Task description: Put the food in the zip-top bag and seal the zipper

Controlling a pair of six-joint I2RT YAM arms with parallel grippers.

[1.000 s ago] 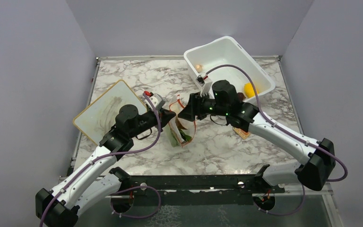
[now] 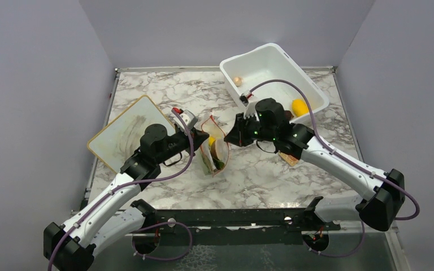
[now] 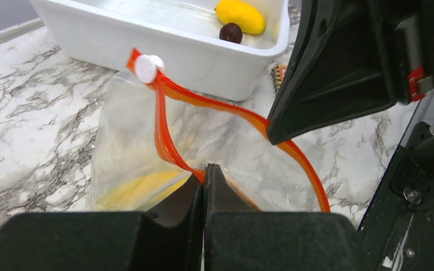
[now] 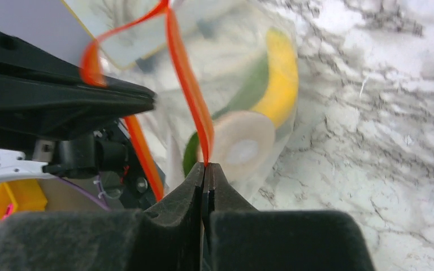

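Note:
A clear zip top bag (image 2: 208,163) with an orange-red rim stands between my two grippers, its mouth gaping. Through its film show a yellow food item (image 4: 282,76), a round pale slice (image 4: 243,144) and something green (image 4: 191,152). My left gripper is shut on one side of the orange rim, which runs into its fingertips. On the opposite side my right gripper is shut on the other rim strip. A white slider (image 3: 146,69) sits at the far corner of the rim, apart from both grippers.
At the back right stands a white bin (image 2: 248,62) holding a yellow item (image 2: 300,107), a dark round item (image 3: 230,33) and a small pale one (image 2: 237,81). A white board (image 2: 124,135) lies left. Front marble (image 2: 248,189) is clear.
The right gripper has drawn back rightward from the bag's mouth to the right rim. The left arm has held still.

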